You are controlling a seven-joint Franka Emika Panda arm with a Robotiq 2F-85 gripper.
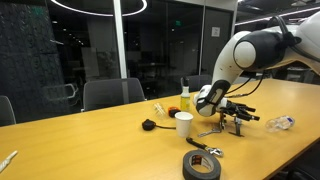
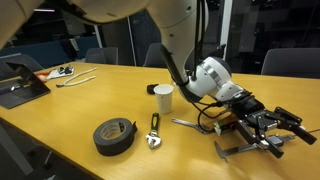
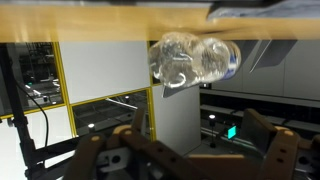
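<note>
A clear plastic bottle [image 1: 281, 123] lies on its side near the table's right edge in exterior view 1. In the wrist view the same bottle [image 3: 190, 61] shows beyond the fingers, close to the tabletop. My gripper [image 1: 259, 104] is low over the table, pointing toward the right edge, with its fingers apart and nothing held. The bottle is a short way off its fingertips, outside the grip. Exterior view 2 shows the open gripper [image 2: 291, 132] at the right, but I cannot make out the bottle there.
A white cup [image 2: 164, 97], a roll of black tape [image 2: 115, 136] and an adjustable wrench [image 2: 154, 132] are beside the arm. A yellow bottle [image 1: 185, 101] stands farther back. The left half of the table [image 1: 80, 140] is mostly bare.
</note>
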